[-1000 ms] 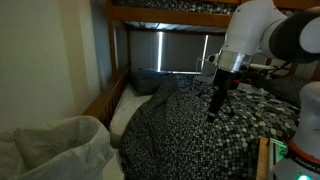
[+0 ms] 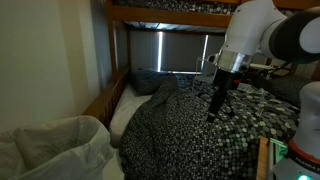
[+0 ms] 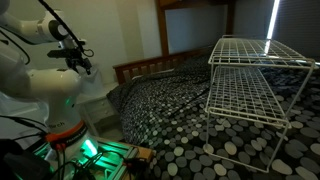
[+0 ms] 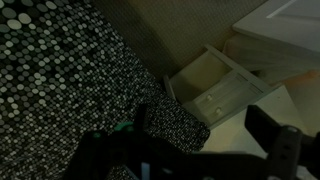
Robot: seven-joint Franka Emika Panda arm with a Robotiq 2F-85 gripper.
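Note:
High over the bed, my gripper [image 2: 214, 108] points downward and stands open, with nothing between its fingers. In exterior view 2 the gripper [image 3: 82, 66] hangs at the upper left, clear of the blanket. The wrist view shows its two dark fingers [image 4: 262, 128] wide apart along the lower edge. Below lies a dark blanket [image 4: 60, 85] with pale round spots. The same blanket [image 2: 165, 135] covers the bed in exterior view 1, rumpled toward the far end.
A white wire rack [image 3: 245, 95] stands on the blanket at the right. A white bin or bag [image 2: 60, 150] sits at the left. Wooden bed rails [image 2: 105, 100] run along the side. A pale drawer-like box [image 4: 215, 88] shows below the gripper. The mid-bed is clear.

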